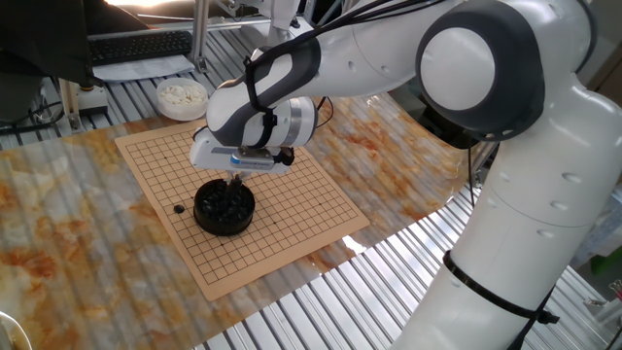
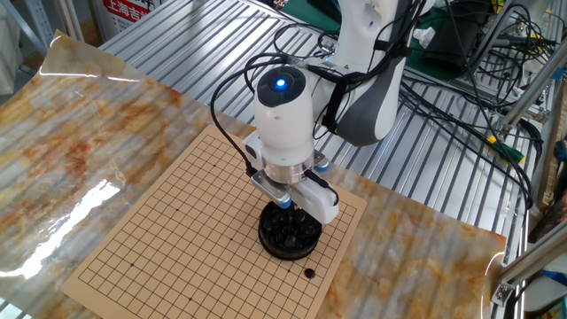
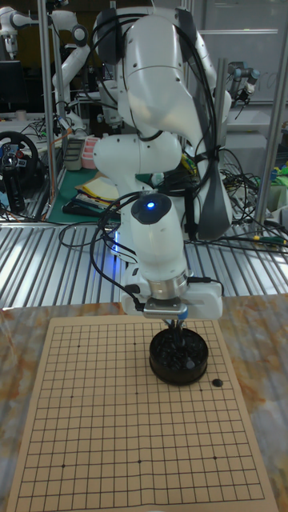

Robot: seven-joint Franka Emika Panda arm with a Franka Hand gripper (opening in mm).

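Observation:
A round black bowl (image 1: 224, 223) full of black stones rests on the wooden Go board (image 1: 321, 220). My gripper (image 1: 233, 183) points down into the bowl, its fingertips among or just over the stones. In the front view the gripper (image 3: 178, 334) reaches in from the bowl's far side. The stones and the dark rim hide the tips, so whether the fingers are apart or hold a stone does not show. One loose black stone (image 2: 309, 273) lies on the board beside the bowl (image 2: 288, 252).
A white bowl (image 1: 182, 100) with white stones stands beyond the board, near a keyboard (image 1: 142, 47). The marbled mat (image 1: 73, 224) around the board is mostly clear. Metal posts and cables stand behind the arm.

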